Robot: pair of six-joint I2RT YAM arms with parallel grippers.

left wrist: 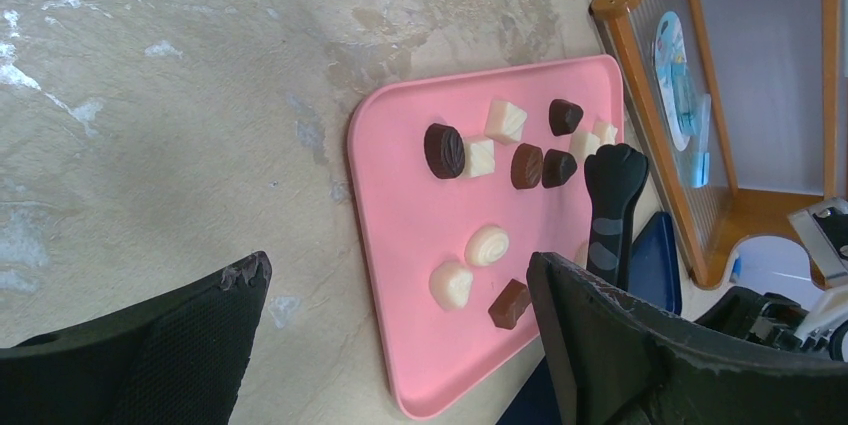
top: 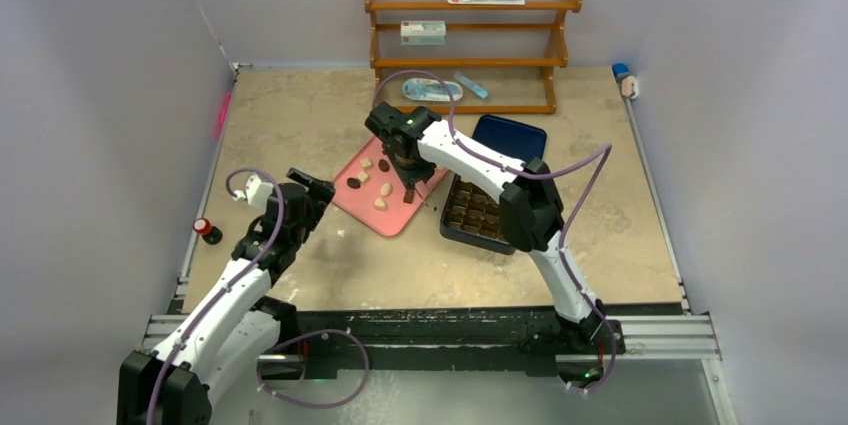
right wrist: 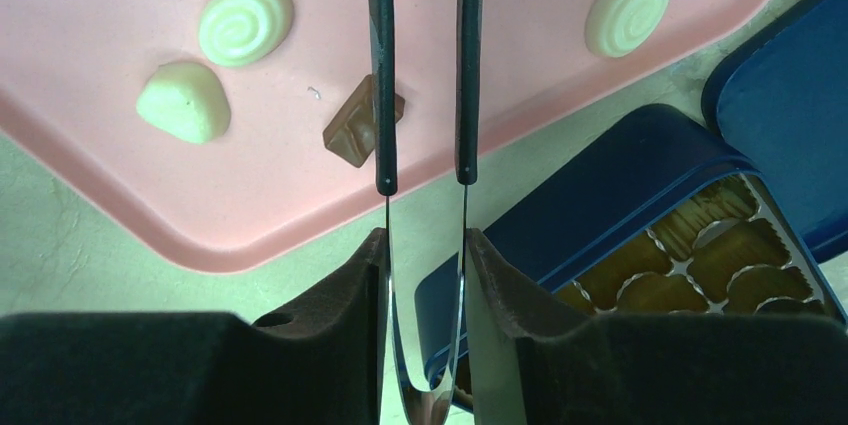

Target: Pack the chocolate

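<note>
A pink tray [top: 362, 206] holds white and brown chocolates. My right gripper hangs over it, the two long black tips of the tongs it holds apart with nothing seen between them; a brown rectangular chocolate [right wrist: 348, 130] lies partly under the left tip. Round white chocolates [right wrist: 244, 20] lie nearby. The dark blue box with a gold compartment insert [top: 474, 214] is right of the tray. My left gripper stands open at the tray's left, holding nothing; in its view the tray shows several chocolates.
A blue lid [top: 508, 132] lies behind the box, by the wooden rack [top: 470, 61]. A small red-capped bottle [top: 208, 232] stands at the far left. The table's front left and right side are clear.
</note>
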